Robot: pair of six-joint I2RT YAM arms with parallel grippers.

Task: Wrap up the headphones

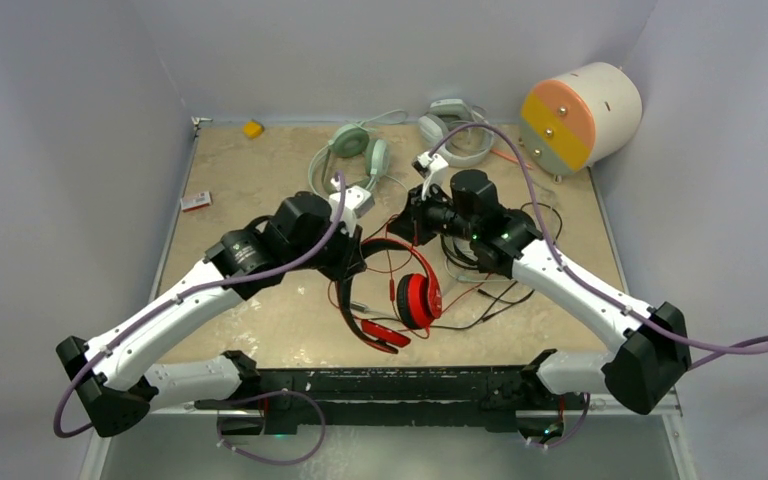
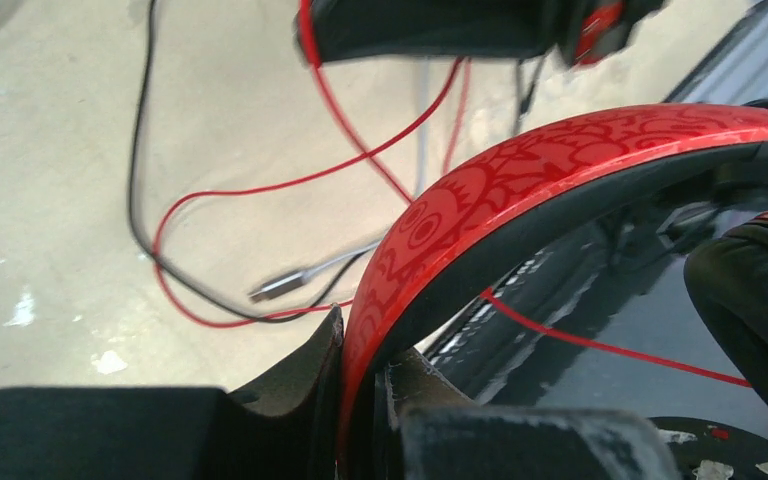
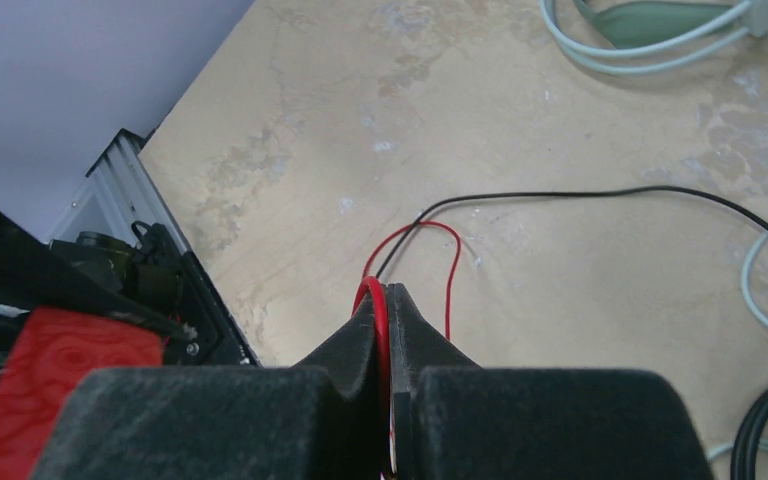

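The red headphones hang over the table with their headband (image 2: 460,200) pinched in my left gripper (image 1: 356,262). One red-and-black ear cup (image 1: 418,300) shows on the right of the band, the other red cup (image 1: 386,333) at its lower end. Farther back and to the right is my right gripper (image 1: 400,230), apart from the headband. It is shut on the red cable (image 3: 380,315), which rises between its fingertips. A slack red loop (image 2: 250,190) of this cable hangs or lies below the headphones.
Green headphones (image 1: 351,141) and white headphones (image 1: 438,128) lie at the back. A striped cylinder (image 1: 600,105) stands back right. A black cable (image 3: 580,193) and a grey cable end (image 2: 282,284) lie underneath. The table's left side is mostly clear.
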